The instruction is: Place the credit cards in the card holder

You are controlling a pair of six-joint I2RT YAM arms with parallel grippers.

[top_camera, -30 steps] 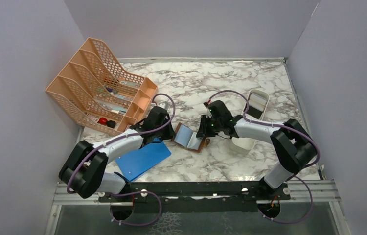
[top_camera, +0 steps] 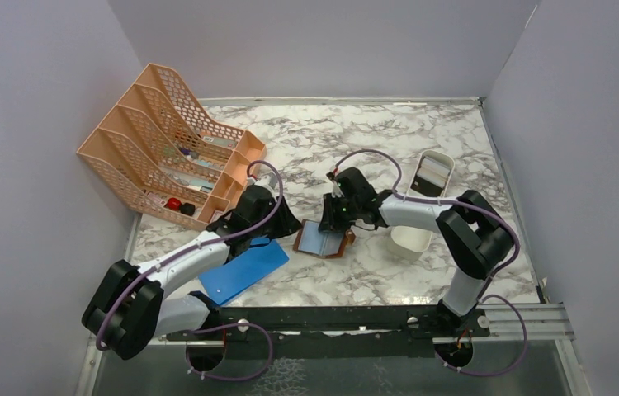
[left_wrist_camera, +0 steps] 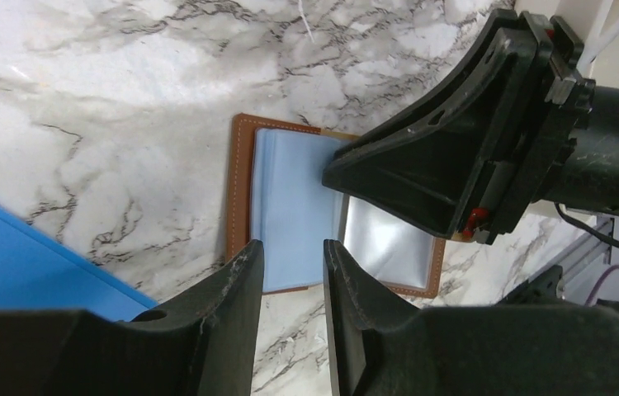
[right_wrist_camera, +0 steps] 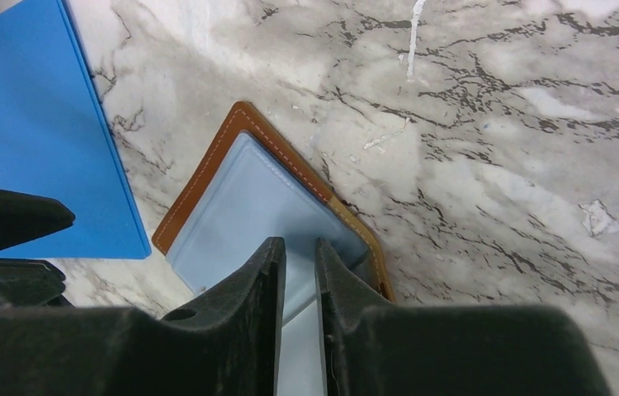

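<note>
An opened card holder [top_camera: 320,240], brown-edged with clear bluish sleeves, lies on the marble table. Its pale sleeve [left_wrist_camera: 294,198] fills the middle of the left wrist view, and part of the lower pocket [left_wrist_camera: 389,243] shows beyond it. My right gripper [top_camera: 333,223] is low over the holder with its fingers part open; whether anything is between them is unclear. Just left of the holder, my left gripper [top_camera: 292,228] is a little open, and the sleeve and table show past its fingertips. Both wrist views show the holder's brown edge [right_wrist_camera: 211,169]. No loose card is seen clearly outside the trays.
A blue folder [top_camera: 244,272] lies at the front left. An orange organizer [top_camera: 137,157] with several items stands behind it. At the right is a white container [top_camera: 432,175] holding flat pale and dark pieces. Open marble lies behind the holder.
My right gripper moved left across the holder. The holder has turned slightly and lies straighter. My left gripper has drawn back and up from the holder's left edge.
</note>
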